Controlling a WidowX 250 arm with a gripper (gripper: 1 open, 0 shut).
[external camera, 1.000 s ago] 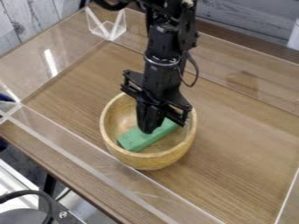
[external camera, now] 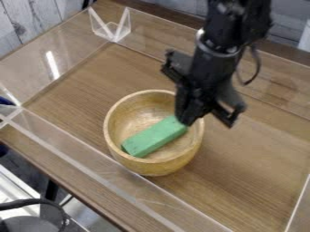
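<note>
A green block [external camera: 152, 136] lies inside a round yellow wooden bowl [external camera: 137, 159] on the wooden table. My dark gripper [external camera: 191, 112] hangs over the bowl's right rear part, above and right of the block, apart from it as far as shows. Its fingers are blurred, and whether they are open or shut is unclear.
A small clear plastic piece [external camera: 111, 23] stands at the back left. A clear sheet or edge [external camera: 31, 118] runs along the left, with cables at the lower left. The wooden surface [external camera: 242, 190] right of and in front of the bowl is free.
The gripper has moved up and to the right from low over the block, leaving the green block in the bowl more exposed.
</note>
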